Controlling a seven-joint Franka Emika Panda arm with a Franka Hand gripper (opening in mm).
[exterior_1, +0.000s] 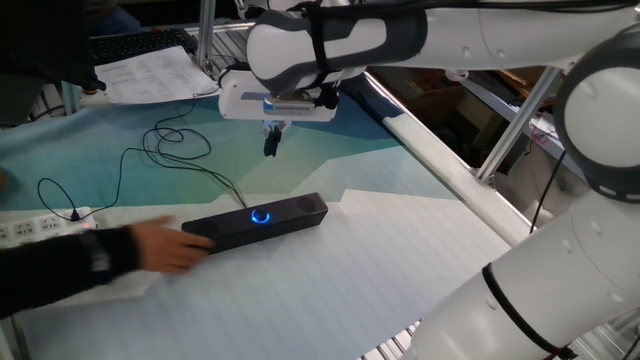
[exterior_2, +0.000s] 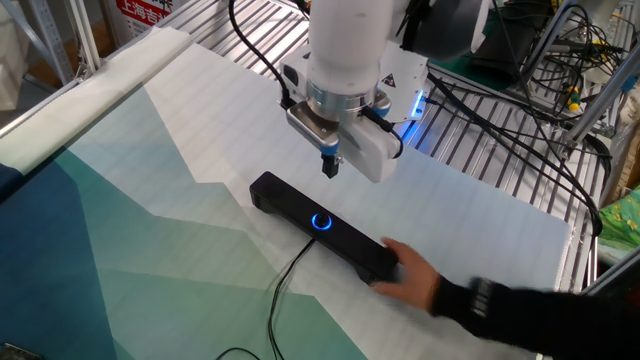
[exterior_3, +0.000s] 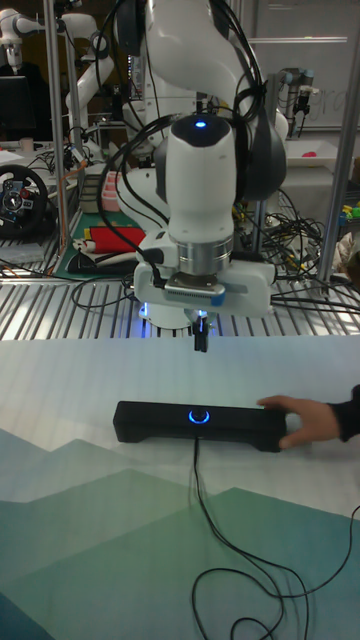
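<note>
A long black speaker bar with a knob ringed in blue light lies on the table, its cable trailing off one side. In exterior view 2 the same speaker runs diagonally, and a person's hand touches one end. From the front, that hand covers the speaker's right end. My gripper hangs above the table, apart from the speaker. Its dark fingers stand close together with nothing seen between them. In exterior view 2 the gripper is also clear of the speaker.
A white power strip sits at the table's left edge, partly behind the person's sleeve. Papers and a keyboard lie at the back. Loose black cable loops over the cloth. The table around the speaker's front is clear.
</note>
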